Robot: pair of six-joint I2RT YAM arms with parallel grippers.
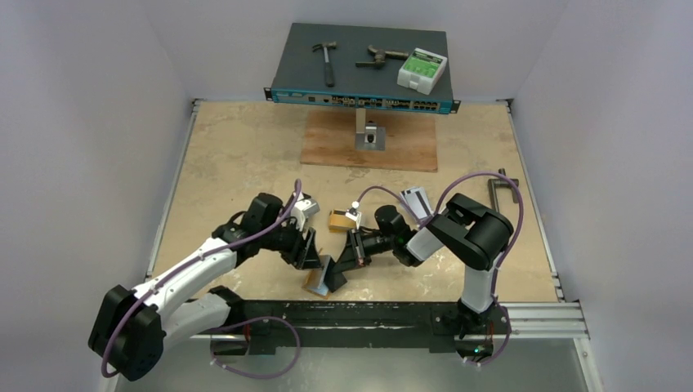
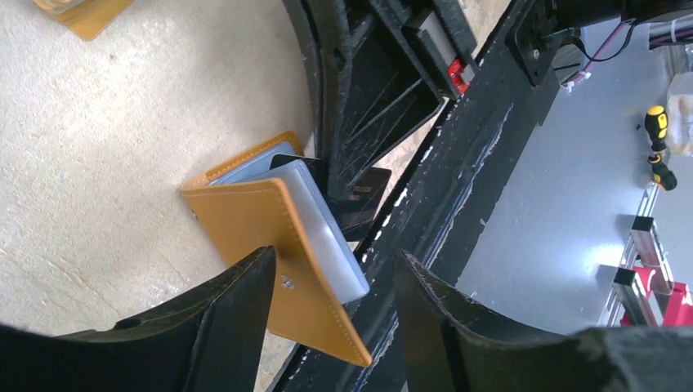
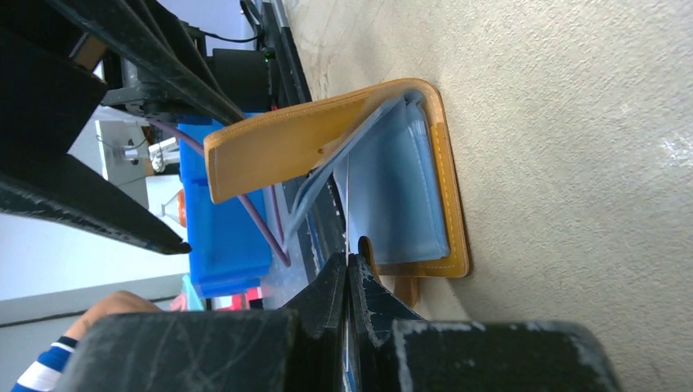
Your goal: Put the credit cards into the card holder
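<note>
The tan card holder point(image 1: 314, 280) lies partly unfolded near the table's front edge, its light-blue inner pockets point(image 3: 400, 188) showing. My left gripper is part open, fingers on either side of the holder's raised tan flap point(image 2: 245, 233). My right gripper point(image 1: 350, 260) is shut on a black card, which shows edge-on as a thin line in the right wrist view. The card lies against the blue lining; whether its edge is inside a pocket I cannot tell. A pale card point(image 1: 415, 200) rests on the table behind the right arm.
Another tan item point(image 1: 342, 221) lies just behind the grippers. A dark tool point(image 1: 502, 191) is near the right wall. At the back stand a wooden board point(image 1: 327, 143) and a rack unit point(image 1: 359, 57) bearing tools and a box. The left rear table is free.
</note>
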